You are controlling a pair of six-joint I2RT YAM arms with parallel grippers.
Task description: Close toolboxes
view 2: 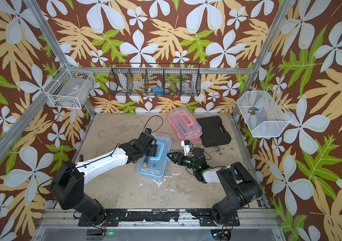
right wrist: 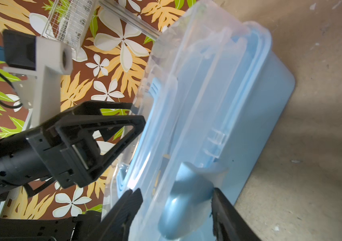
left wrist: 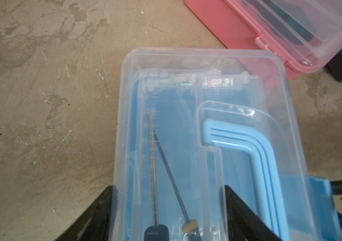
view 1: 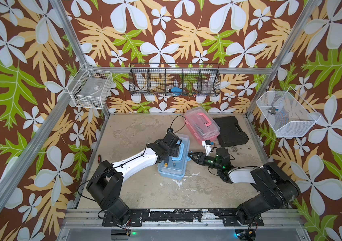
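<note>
On the table lies the blue toolbox [view 1: 183, 170], its clear lid [left wrist: 167, 92] with a blue handle [left wrist: 269, 176] lying down over the base. Tools show through the plastic. The blue latch [right wrist: 189, 200] on the right long side stands out from the wall. My left gripper is above the lid, fingers spread; whether it touches cannot be told. At the latch is my right gripper, fingers apart on either side of it, one very near its edge. Behind, the pink toolbox [view 1: 202, 122] has its clear lid down.
A black case [view 1: 230, 130] lies right of the pink toolbox. Wire baskets hang on the back, left [view 1: 92, 88] and right [view 1: 287, 112] walls. A small red-and-black tool [view 1: 99, 158] lies at the left edge. The front of the table is clear.
</note>
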